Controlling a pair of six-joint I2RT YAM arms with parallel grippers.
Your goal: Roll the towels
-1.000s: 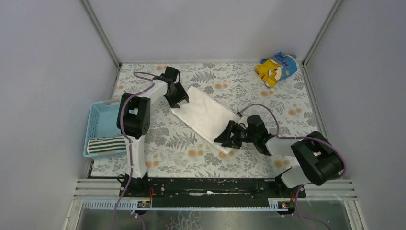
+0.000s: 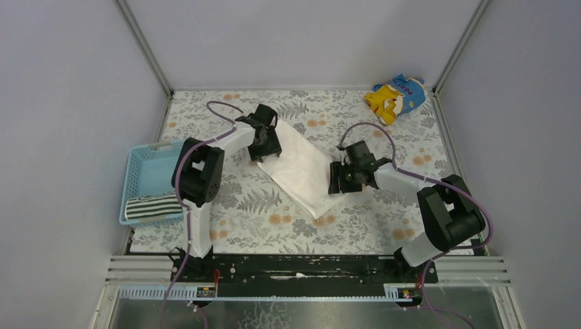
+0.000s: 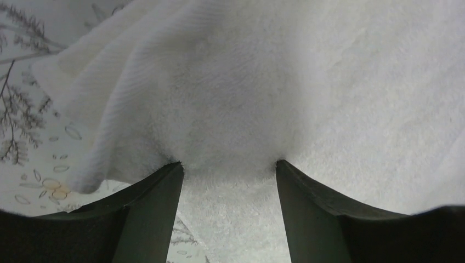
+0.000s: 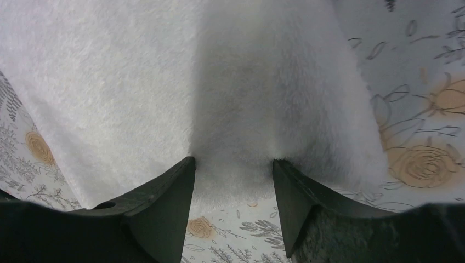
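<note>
A white towel [image 2: 298, 170] lies slantwise across the middle of the patterned table, mostly flat. Over its upper left end, my left gripper stands part open, both fingertips against the cloth; the towel's edge is folded and wrinkled beside it. At the opposite end, my right gripper is open, its fingertips at the cloth near the towel's right edge. Between the fingers of each gripper the towel surface shows, not pinched. In the top view the arms hide both ends of the towel in part.
A light blue basket [image 2: 135, 171] at the left holds a striped, rolled or folded towel [image 2: 153, 207]. A blue and yellow bag [image 2: 397, 99] lies at the back right corner. Bare tabletop [image 2: 253, 223] shows in front of the white towel.
My left gripper has moved right over the towel, its end now drawn inward and folded. The right gripper went down, to the right and toward the back, away from the lower corner.
</note>
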